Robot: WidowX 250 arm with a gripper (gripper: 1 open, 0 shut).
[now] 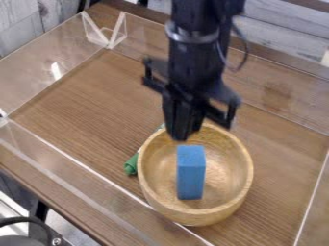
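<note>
A pale wooden bowl (226, 196) sits on the table's front right part, with a blue rectangular block (190, 175) standing upright near its middle. My black gripper (183, 121) is blurred and hangs above the bowl's back part, over the block; whether its fingers are open or shut is unclear. A small green object (131, 165) lies just outside the bowl's left side, and another bit of green shows behind the bowl, partly hidden.
The wooden table (77, 106) is clear to the left and at the right. Clear walls border it, with white brackets at the back left. A dark cable lies at the bottom left corner.
</note>
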